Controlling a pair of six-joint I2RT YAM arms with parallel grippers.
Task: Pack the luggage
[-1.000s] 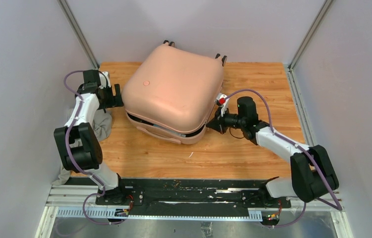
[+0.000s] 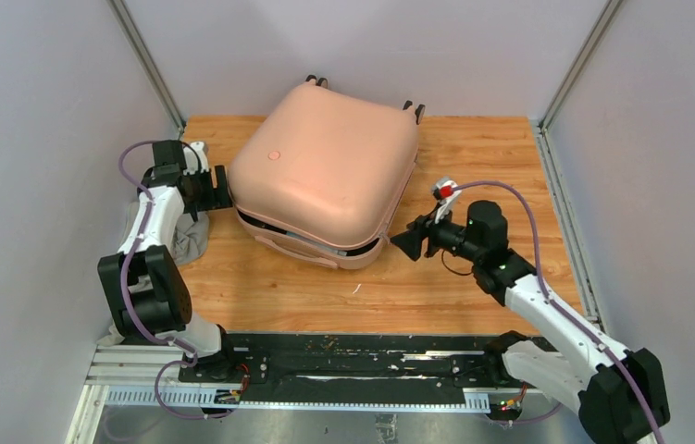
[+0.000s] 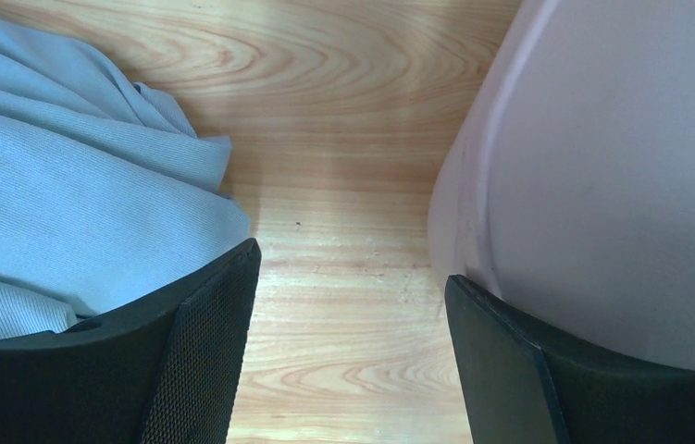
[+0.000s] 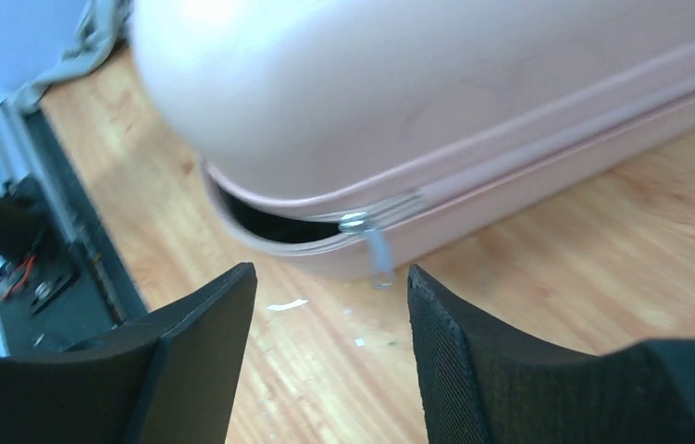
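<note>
A pink hard-shell suitcase lies on the wooden floor with its lid down and a dark gap along the front. In the right wrist view a zipper pull hangs at that edge. My left gripper is open beside the suitcase's left end, above grey-blue cloth; only bare wood shows between its fingers. My right gripper stands open off the suitcase's front right corner, apart from it, facing the zipper pull; the right wrist view is slightly blurred.
Free wooden board lies right of the suitcase and along its front. Walls close in on the left, back and right; a dark rail strip runs along the front.
My right arm has moved toward the front and rightward, away from the suitcase's corner. My left gripper shifted slightly toward the front. The suitcase looks unmoved.
</note>
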